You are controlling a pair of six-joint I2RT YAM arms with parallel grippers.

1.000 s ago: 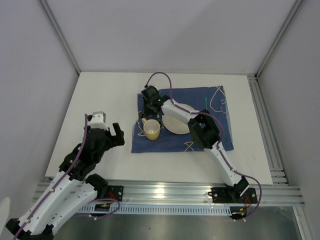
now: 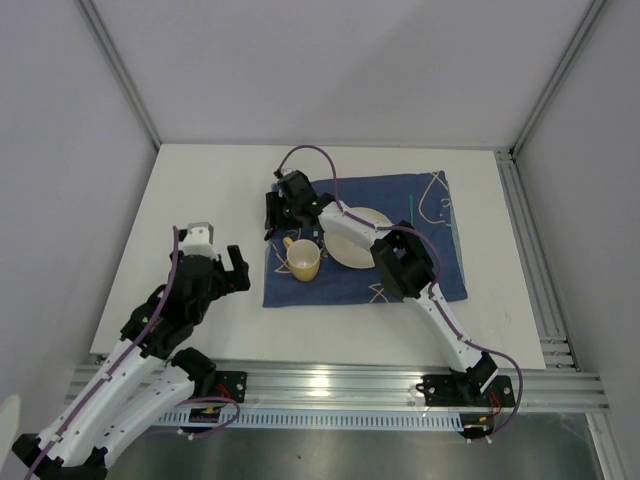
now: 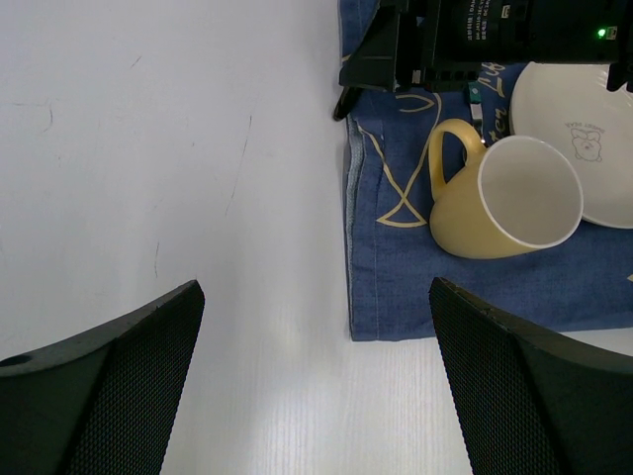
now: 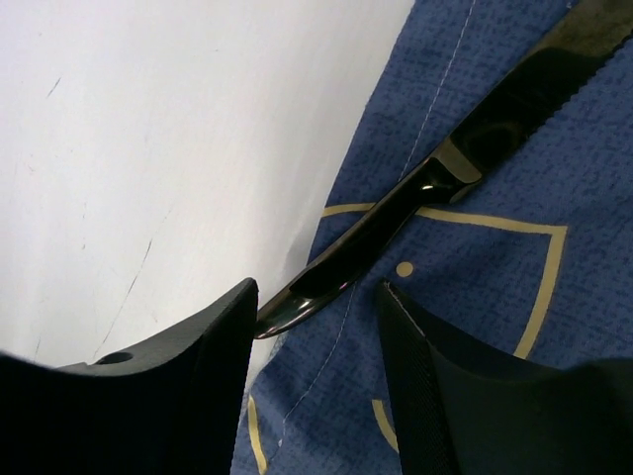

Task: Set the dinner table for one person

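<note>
A blue placemat with cream lettering holds a cream plate and a yellow mug. A black knife lies along the mat's left edge. My right gripper is open, low over the knife's handle, its fingers either side near the handle end. My left gripper stands open over the bare table left of the mat, holding nothing. A green utensil lies right of the plate; a small dark piece beside the mug is partly hidden.
The white table is clear to the left of the mat, at the front and on the right. Walls and metal rails border it. The right arm lies across the plate's upper part.
My right gripper has moved a little to the left, toward the mat's left edge, over the last second. The left arm is practically still.
</note>
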